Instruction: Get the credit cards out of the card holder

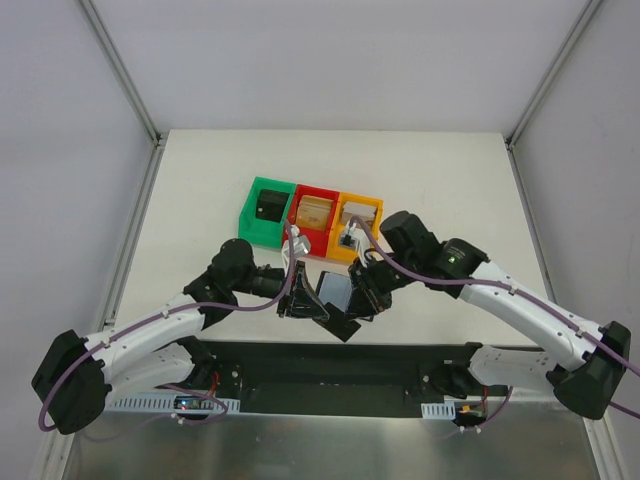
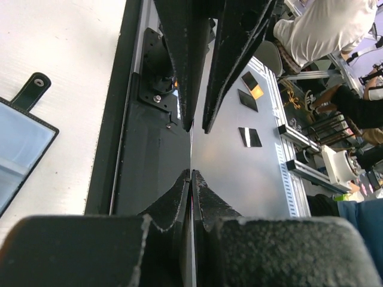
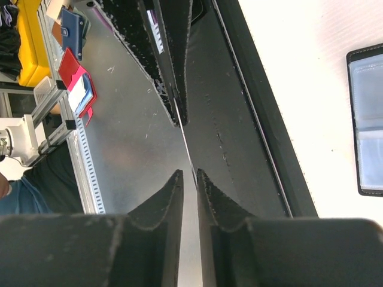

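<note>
A thin dark card [image 1: 338, 323] hangs over the table's front edge in the top view. Edge-on, the card [image 2: 191, 146] is a fine line running from the tips of my left gripper, which is shut on it. Around the card's other end, my right gripper stands part open; its two fingertips are apart, with the card's edge [image 3: 186, 143] reaching between them. On the table behind lies the card holder [image 1: 335, 289], with clear pockets and black trim; its snap strap [image 2: 33, 89] shows in the left wrist view. Whether other cards are inside cannot be told.
Green [image 1: 248, 222], red [image 1: 318, 243] and yellow [image 1: 343, 250] bins stand behind the arms. Beyond the front edge, dark cards [image 2: 250, 137] lie on the lower metal surface. Both sides of the white table are bare.
</note>
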